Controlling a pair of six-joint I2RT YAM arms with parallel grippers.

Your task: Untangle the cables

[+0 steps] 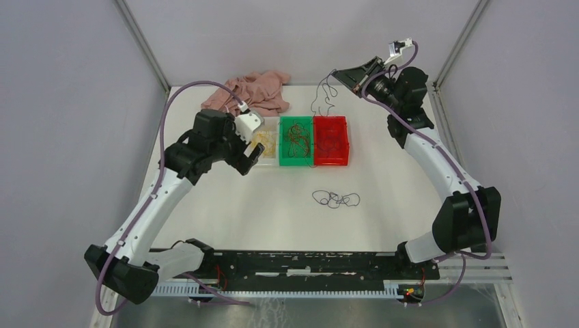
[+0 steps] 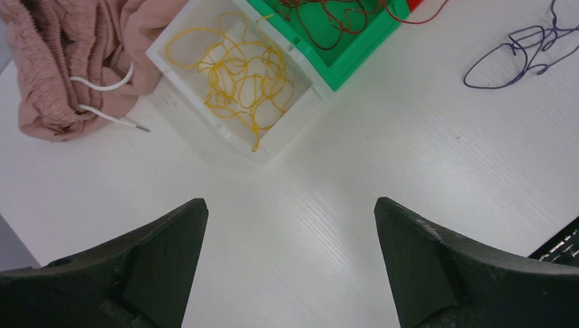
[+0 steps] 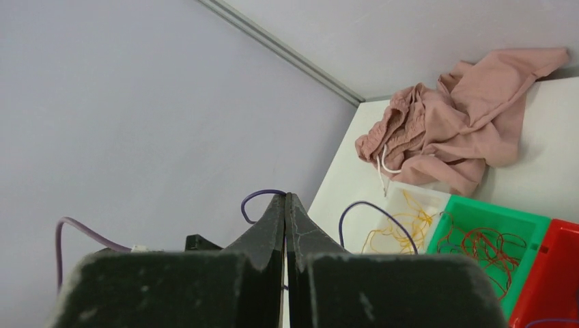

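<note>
My right gripper (image 1: pixel 336 74) is raised high at the back right, shut on a dark cable (image 1: pixel 326 92) that dangles in loops toward the red bin (image 1: pixel 331 159). Its shut fingertips show in the right wrist view, with cable loops either side. My left gripper (image 1: pixel 254 152) hangs open and empty near the white bin (image 2: pixel 287 133), which holds yellow cables (image 2: pixel 232 75). Red cables (image 1: pixel 298 140) lie in the green bin (image 2: pixel 362 55), some trailing over its edge. Another dark tangled cable (image 1: pixel 334 199) lies on the table in front of the bins.
A pink cloth (image 1: pixel 263 92) with white cords lies at the back left, behind the bins. The white table (image 1: pixel 273 219) is mostly clear in front and at the right. Walls enclose the back and sides.
</note>
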